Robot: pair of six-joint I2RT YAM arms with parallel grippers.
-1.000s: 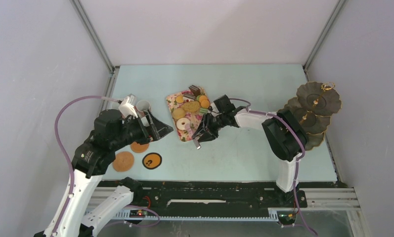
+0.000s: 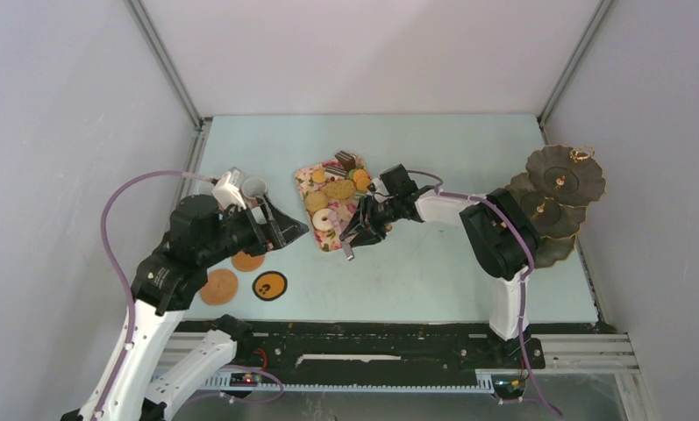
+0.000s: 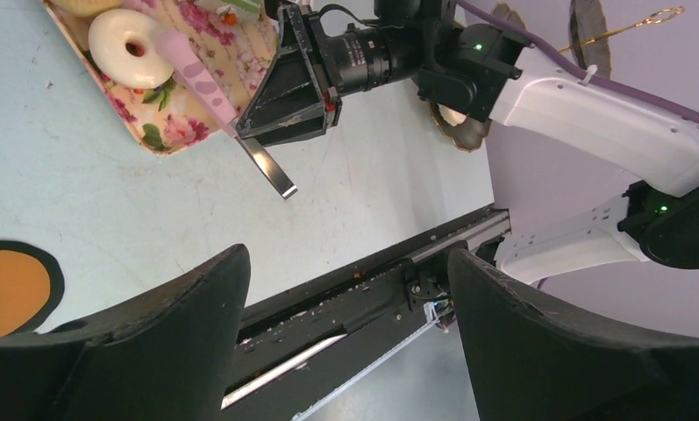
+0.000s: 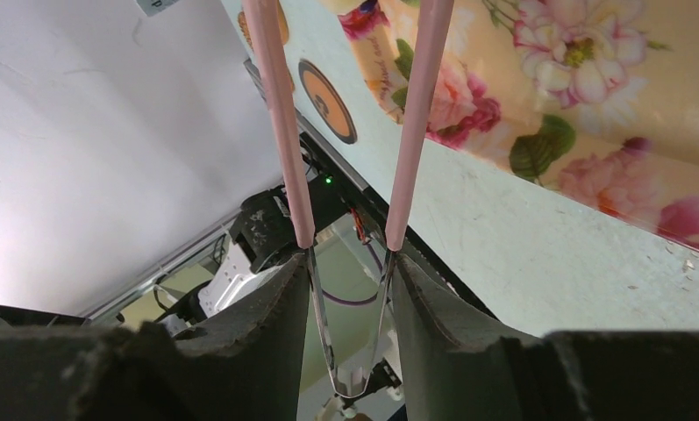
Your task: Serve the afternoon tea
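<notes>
Pink-tipped tongs (image 3: 207, 92) are held in my right gripper, whose fingers press on both metal sides. The two pink arms of the tongs stand apart, and their tips run out of the right wrist view. A white ring doughnut (image 3: 128, 48) lies on the flowered tray (image 2: 303, 186); in the left wrist view the tongs' pink end overlaps its edge, but whether they touch cannot be told. My left gripper is open and empty, left of the tray. The tiered stand (image 2: 567, 180) with dark scalloped plates is at the far right.
Several round coasters (image 2: 218, 287) lie at the front left. A pale cup (image 2: 253, 188) stands close behind my left gripper. Biscuits (image 2: 338, 189) and other sweets fill the tray. The table is clear behind the right arm and in front of the tray.
My right gripper and the tongs have shifted slightly toward the back of the table. The left arm is almost still, and the doughnut stays in place.
</notes>
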